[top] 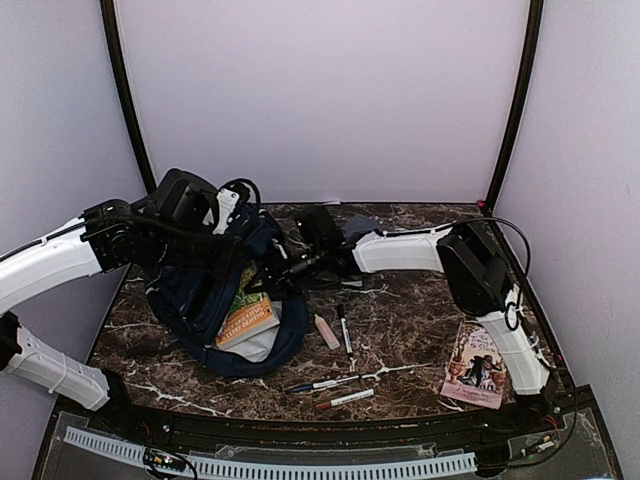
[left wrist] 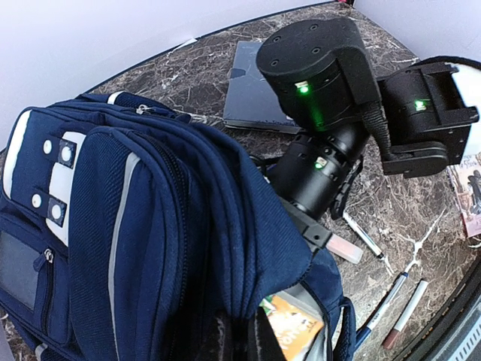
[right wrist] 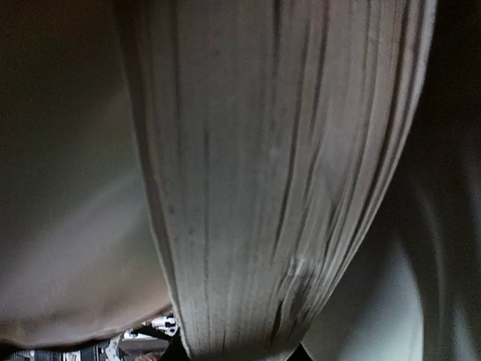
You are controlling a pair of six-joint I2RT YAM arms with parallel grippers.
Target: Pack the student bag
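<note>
A navy backpack lies at the left of the table, its mouth towards the right. My left gripper is shut on the bag's upper flap, which it holds up. An orange and green book is mostly inside the mouth, its lower end showing in the top view. My right gripper is shut on that book, whose page edges fill the right wrist view. Its fingers are in the bag's mouth, hidden from the left wrist view by the flap.
Right of the bag lie a pink highlighter, a black marker, a blue pen and a red marker. A pink book lies at the right. Behind the right arm is a dark notebook.
</note>
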